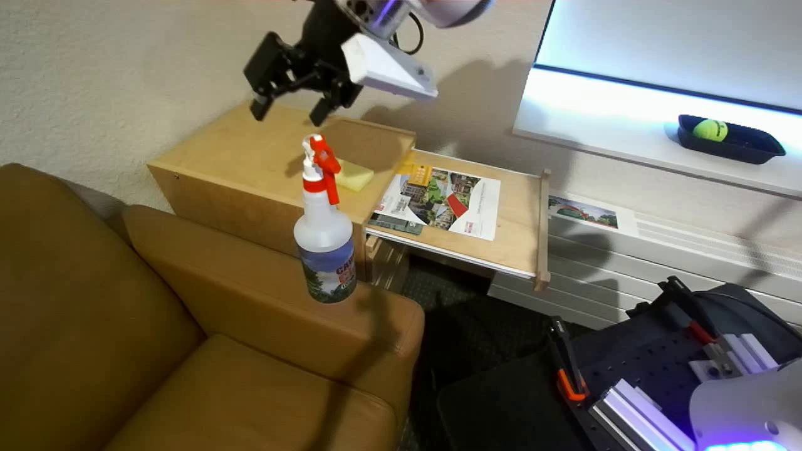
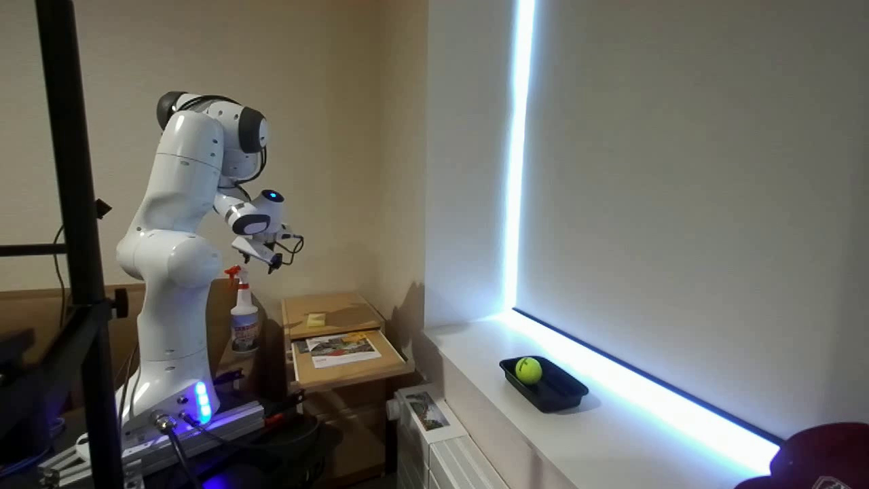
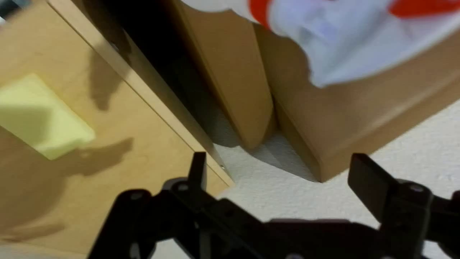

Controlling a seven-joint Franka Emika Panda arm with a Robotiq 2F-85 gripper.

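Observation:
High over the wooden cabinet (image 1: 225, 161), my gripper (image 1: 289, 118) stands open, and in the wrist view nothing lies between its fingers. A white spray bottle (image 1: 324, 237) with a red trigger stands upright on the sofa's armrest, nearer the exterior camera than the cabinet. Its blurred white body (image 3: 345, 47) also fills the top right of the wrist view. On the cabinet top lies a yellow sponge (image 1: 353, 175), seen left of the fingers in the wrist view.
The open drawer (image 1: 519, 203) holds printed papers (image 1: 443, 203) and a yellow item (image 1: 420, 176). A brown sofa (image 1: 225, 255) adjoins the cabinet. On the windowsill sits a black tray (image 2: 562, 391) containing a tennis ball (image 2: 529, 371). Most of the cabinet top is bare.

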